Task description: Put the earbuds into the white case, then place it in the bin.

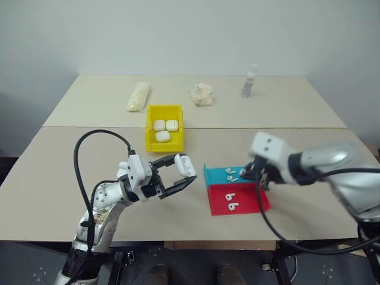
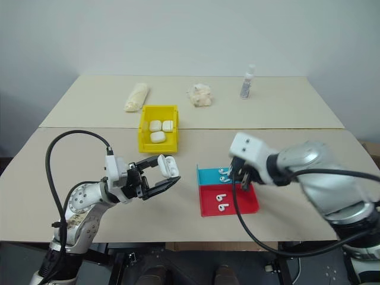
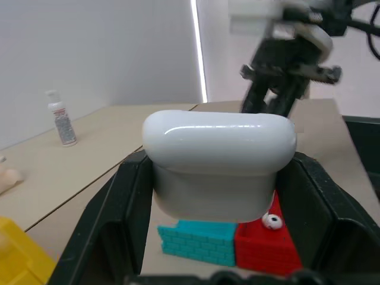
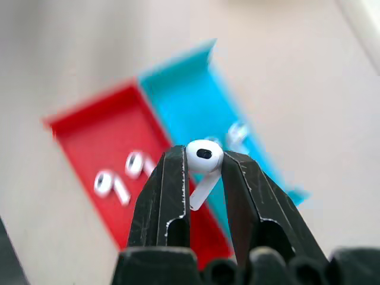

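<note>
A white earbud (image 4: 205,155) is pinched between the fingertips of my right gripper, its stem hanging down, with the trays blurred below it. My left gripper (image 1: 184,172) is shut on the white case (image 3: 218,163), whose lid looks raised in the head views. Two earbuds (image 4: 111,184) lie in the red tray (image 4: 107,113). Others rest in the joined blue tray (image 4: 178,101), partly hidden by the right gripper. Left of the trays, the case hangs above the table. The yellow bin (image 1: 165,110) stands farther back with several white cases (image 1: 162,136) inside.
At the back of the table lie a cream-coloured roll (image 1: 138,97) and a crumpled pale bundle (image 1: 201,94). A spray bottle (image 1: 248,84) stands at the back right. Bare table lies between the bin and the trays. A black cable (image 1: 261,208) loops from the right arm past the red tray.
</note>
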